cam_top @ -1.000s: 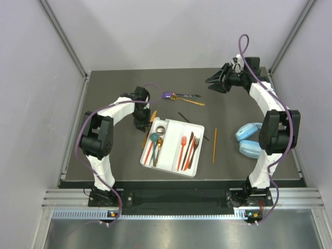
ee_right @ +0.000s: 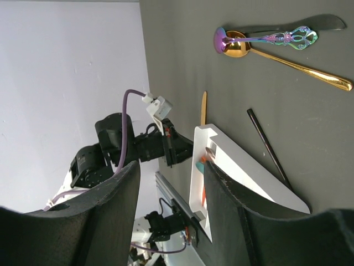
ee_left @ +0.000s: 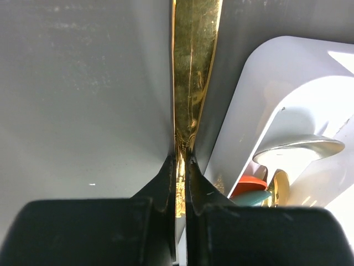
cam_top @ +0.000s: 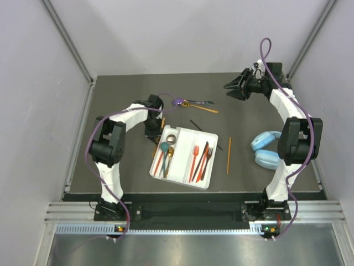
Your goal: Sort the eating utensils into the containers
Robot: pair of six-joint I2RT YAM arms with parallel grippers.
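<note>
My left gripper is shut on a gold knife (ee_left: 193,66), which lies along the outside left edge of the white divided tray (cam_top: 183,178). The tray holds spoons, orange forks and dark utensils in compartments. Behind it lie a purple iridescent spoon (ee_right: 220,40), a gold spoon (ee_right: 310,72) and a dark knife (ee_right: 326,22). A black chopstick (ee_right: 265,141) lies just behind the tray, and an orange chopstick (cam_top: 229,155) to its right. My right gripper (cam_top: 232,87) hangs open over the back right of the table, nothing between its fingers.
Light-blue headphones (cam_top: 267,159) lie at the right, beside the right arm's middle joint. The back left and front left of the dark table (cam_top: 116,83) are mostly clear. Walls stand on both sides and behind.
The left arm has shifted slightly right over the gold knife since a second ago. The right arm has moved slightly right.
</note>
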